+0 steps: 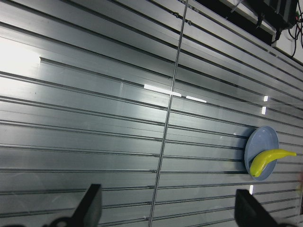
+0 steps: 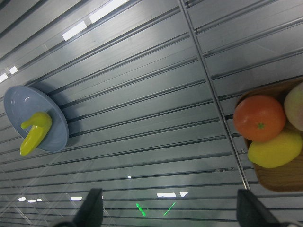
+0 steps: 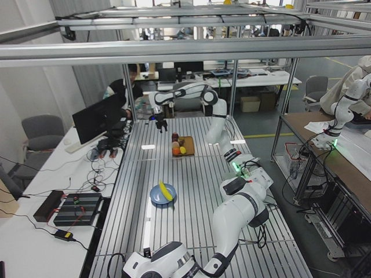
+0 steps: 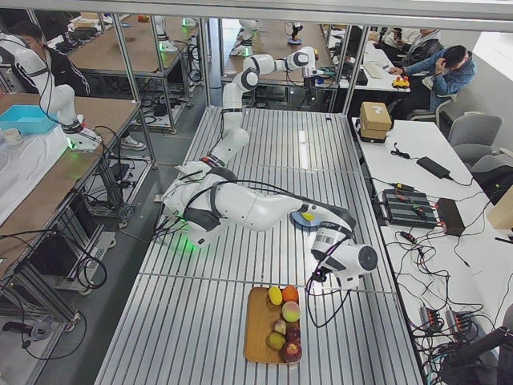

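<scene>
A yellow banana (image 3: 167, 191) lies on a blue plate (image 3: 157, 197), seen at the right of the left wrist view and the left of the right wrist view. A wooden tray (image 4: 256, 337) holds fruit, including an orange (image 2: 259, 118), a yellow fruit (image 2: 274, 149) and red apples. One gripper (image 3: 160, 121) is raised beyond the tray, away from the plate. In the left wrist view my left gripper shows spread fingers at the bottom edge, as does my right gripper in the right wrist view; both are open with nothing visible between them.
The slatted metal table (image 4: 184, 321) is mostly clear around plate and tray. Off its side stand a white desk (image 3: 46, 249) with black boxes, cables and a monitor (image 3: 93, 119). Aluminium frame posts and cables border the workspace.
</scene>
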